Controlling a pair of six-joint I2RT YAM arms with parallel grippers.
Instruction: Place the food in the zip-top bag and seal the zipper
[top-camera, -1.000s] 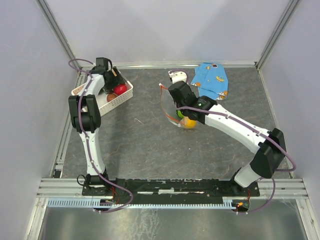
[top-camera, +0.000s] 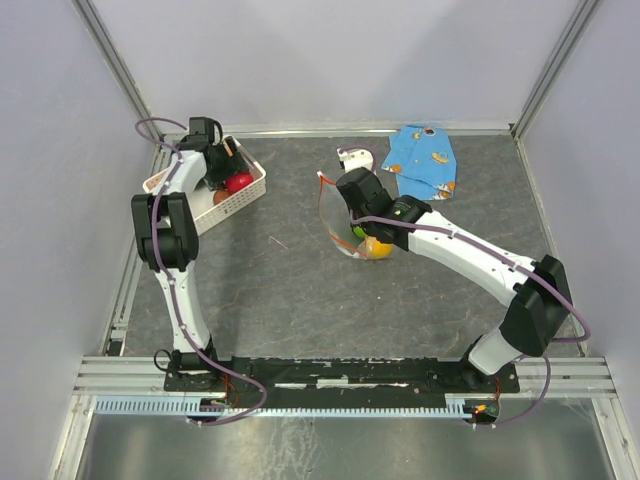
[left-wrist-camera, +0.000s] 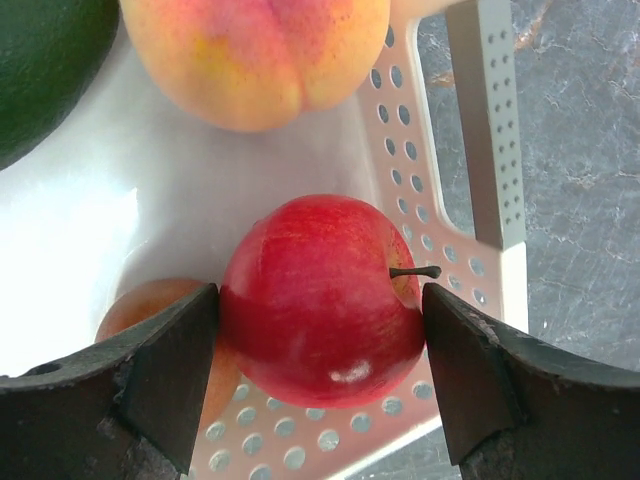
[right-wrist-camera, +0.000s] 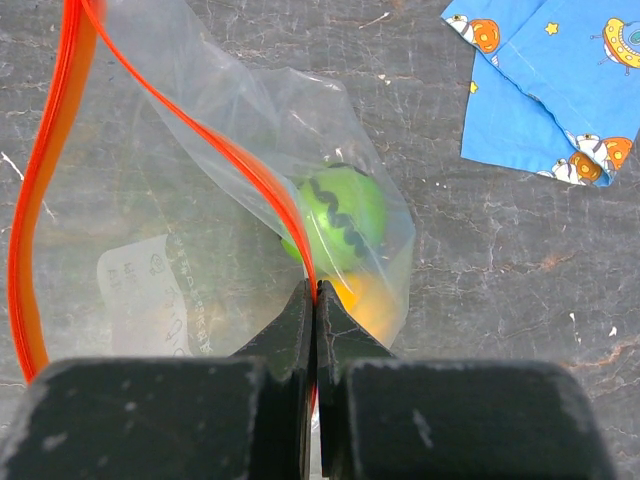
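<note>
In the left wrist view my left gripper has its fingers either side of a red apple (left-wrist-camera: 320, 270) in a white perforated basket (top-camera: 240, 200), which also holds a peach (left-wrist-camera: 255, 50), an avocado (left-wrist-camera: 40, 70) and a brownish round fruit (left-wrist-camera: 140, 310). Whether it grips the apple firmly I cannot tell. My right gripper is shut on the orange zipper edge of the clear zip bag (right-wrist-camera: 140, 280). Inside the bag are a green round item (right-wrist-camera: 340, 215) and an orange-yellow one (right-wrist-camera: 370, 305).
A folded blue cloth (top-camera: 420, 160) lies at the back right of the dark table. The front of the table is clear.
My left arm has shifted slightly to the left over the basket. The right arm and bag look nearly unchanged.
</note>
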